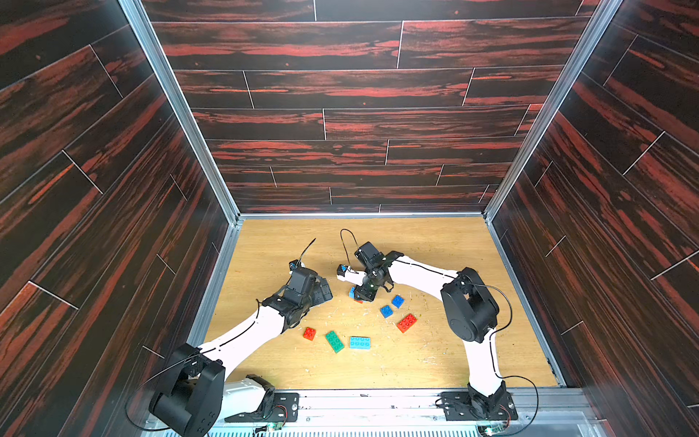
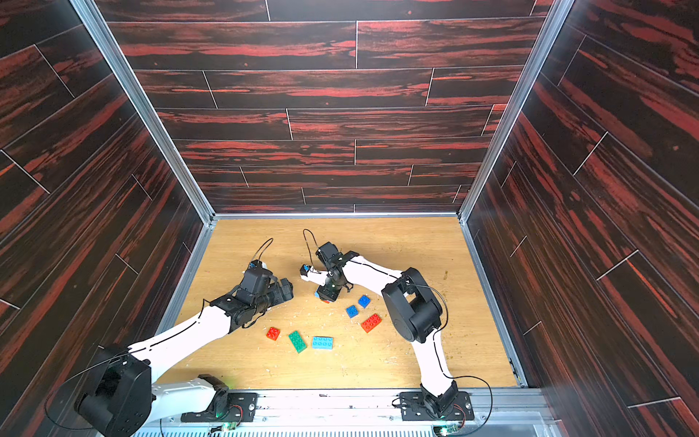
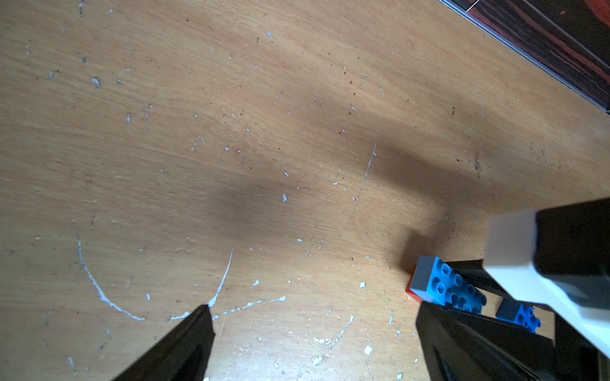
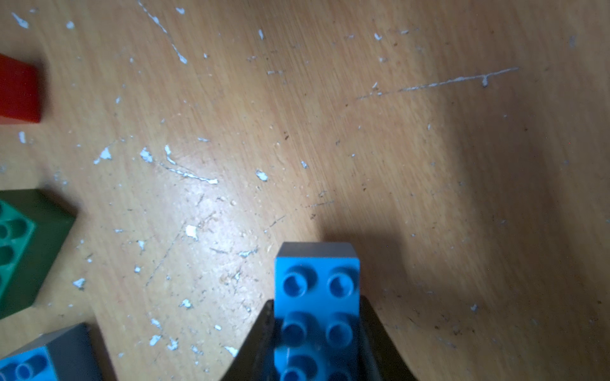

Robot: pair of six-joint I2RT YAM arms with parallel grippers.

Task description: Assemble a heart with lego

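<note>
My right gripper is shut on a light blue brick (image 4: 316, 285) low over the table's middle, pointing left toward my left gripper. A red piece (image 3: 414, 289) shows just under that brick in the left wrist view. My left gripper stands open, empty, over bare table left of the right one. In front lie a red small brick (image 1: 309, 333), a green brick (image 1: 334, 341), another light blue brick (image 1: 359, 342), two blue small bricks (image 1: 386, 311), and a red long brick (image 1: 406, 322).
The wooden table (image 1: 451, 233) is clear at the back and at the right corners. Walls (image 1: 349, 123) enclose it on the sides and back. The loose bricks occupy the front middle, between the two arms.
</note>
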